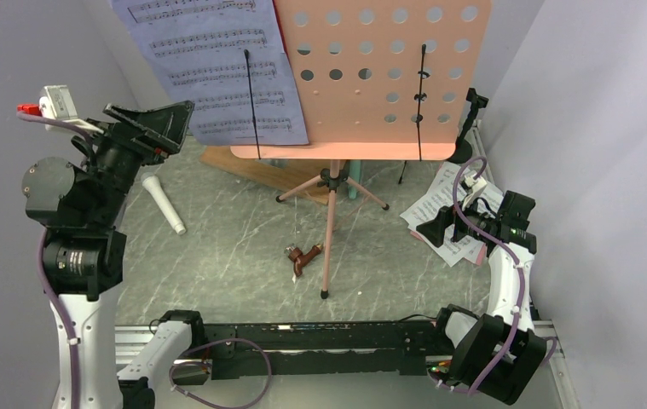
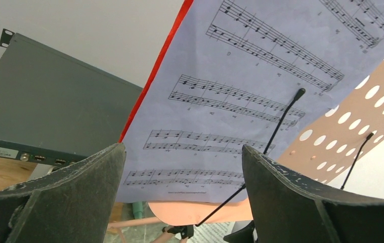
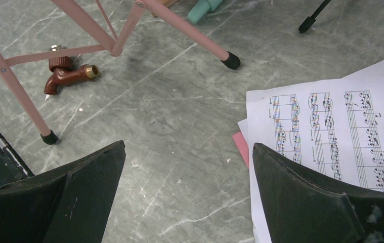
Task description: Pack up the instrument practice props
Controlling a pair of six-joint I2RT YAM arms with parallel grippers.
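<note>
A pink music stand [image 1: 362, 102] stands at the back, its perforated desk tilted above the floor. On the desk's left half leans a music book [image 1: 217, 81], held by a thin black page arm [image 1: 252, 102]. My left gripper [image 1: 185, 128] is raised at the book's lower left edge, fingers parted. In the left wrist view the sheet music [image 2: 195, 116] with its red edge shows beyond the fingers, and nothing is gripped. Over loose music sheets [image 3: 326, 131] on the right floor, my right gripper stands open and empty.
A white microphone [image 1: 163, 204] lies on the left floor. A brown tap [image 1: 304, 257] rests beside the stand's front leg [image 1: 326, 256]. A black stand [image 1: 470, 128] is at the back right. Behind the book is a grey box [image 2: 63, 101]. The front middle floor has the brown tap on it.
</note>
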